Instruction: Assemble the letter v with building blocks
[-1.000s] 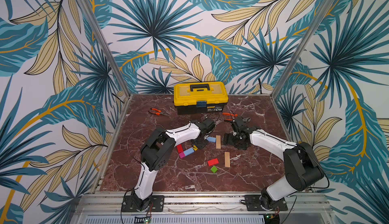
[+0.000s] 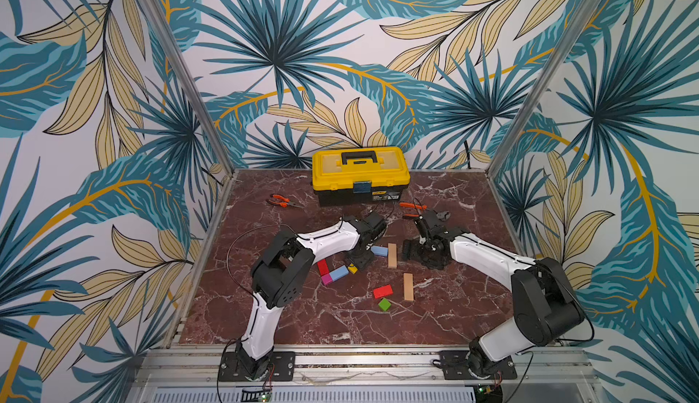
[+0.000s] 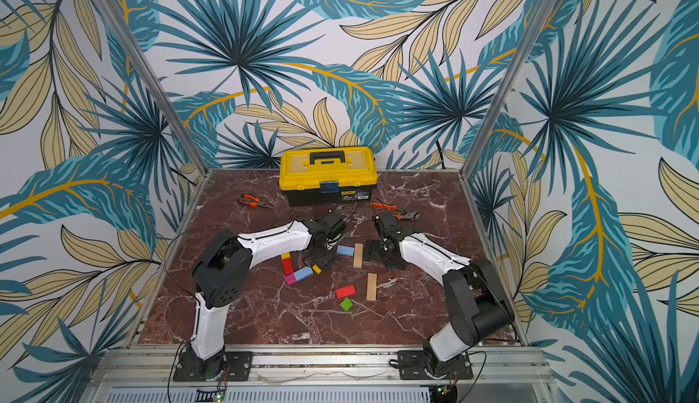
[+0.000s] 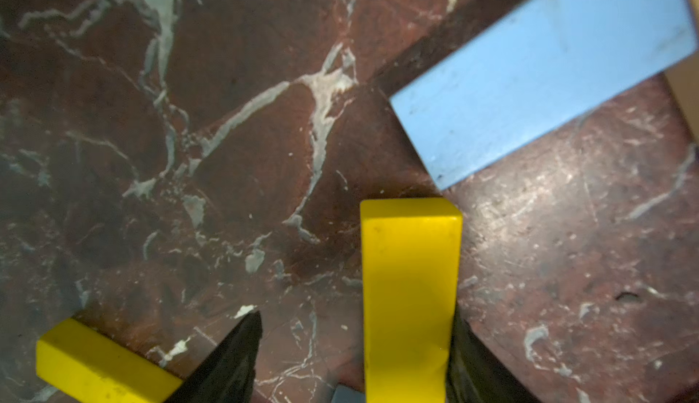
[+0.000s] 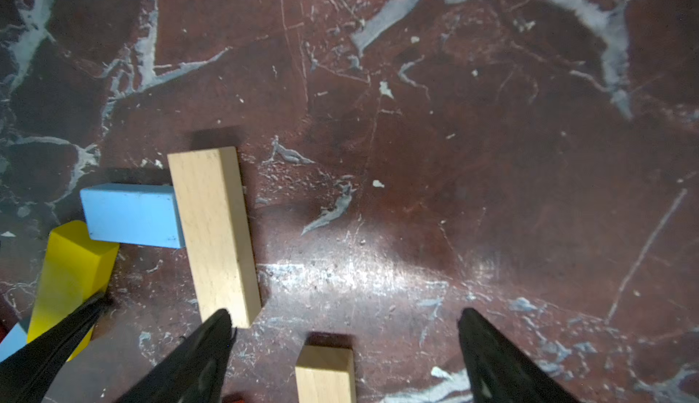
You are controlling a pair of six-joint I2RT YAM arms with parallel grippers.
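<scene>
A yellow block [image 4: 409,301] lies between the parted fingers of my left gripper. The right-hand finger [image 4: 484,366] is up against its side or very close; a wide gap shows on the other side. Beyond its far end lies a light blue block [image 4: 546,68], which meets a wooden block [image 5: 214,235]. A chain of a second yellow block [image 3: 285,256], a red block [image 3: 287,266], a magenta block [image 3: 290,280] and another blue block [image 3: 303,274] forms a bent row on the left. My right gripper stands open and empty above bare table, right of the wooden block.
A second wooden block [image 2: 408,286], a red block [image 2: 382,291] and a green block [image 2: 384,304] lie loose towards the front. At the back stands a yellow toolbox [image 2: 360,170], with orange-handled pliers [image 2: 282,200] to its left and another tool [image 2: 413,206] to its right.
The left gripper's fingers have shifted slightly near the yellow block, and more of that block shows from above. The right arm and the other blocks look unmoved.
</scene>
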